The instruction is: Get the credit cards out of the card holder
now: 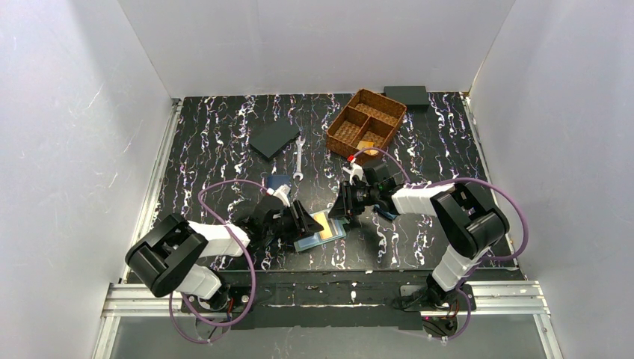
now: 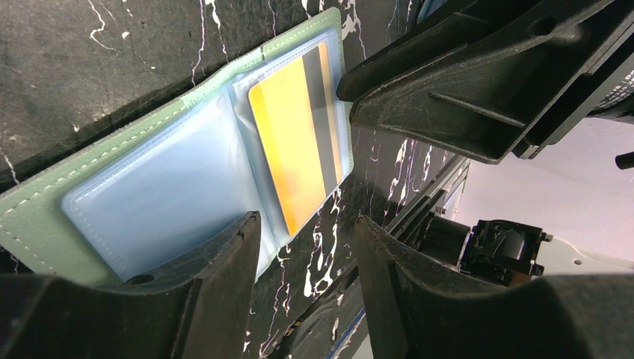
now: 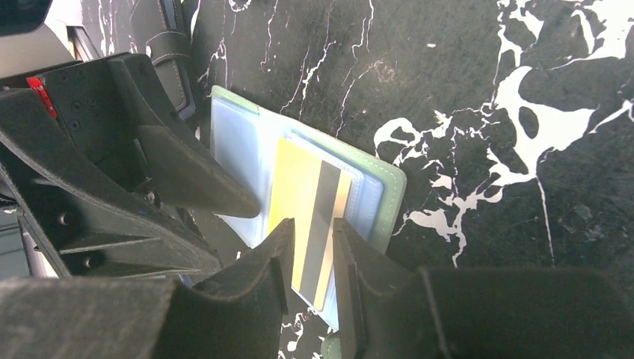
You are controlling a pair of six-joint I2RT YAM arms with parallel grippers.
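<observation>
The open card holder (image 1: pixel 320 241) lies flat near the table's front, light blue sleeves on a pale green cover. A yellow card with a dark stripe sits in a clear sleeve, also seen in the right wrist view as the yellow card (image 3: pixel 299 194). My left gripper is part open over the holder, nothing visible between its fingers. My right gripper hangs just over the card's sleeve, its fingertips apart, with no card seen lifted between them.
A divided wicker basket (image 1: pixel 346 112) stands at the back right, dark slabs (image 1: pixel 273 138) (image 1: pixel 406 95) at the back, a wrench (image 1: pixel 299 157) between. A dark blue item (image 1: pixel 277 182) lies behind the left arm. The two grippers are very close together.
</observation>
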